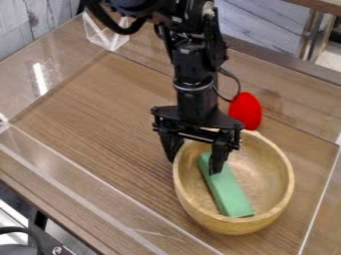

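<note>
My black gripper is open over the upper left part of a wooden bowl, its fingers pointing down near the rim. Inside the bowl a long green block lies at a slant, its upper end close beneath the gripper and partly hidden by it. I cannot tell whether the fingers touch the bowl or the block.
A red object sits behind the bowl at the right, beside the gripper. The wooden table is clear on the left. A clear plastic item stands at the far back left.
</note>
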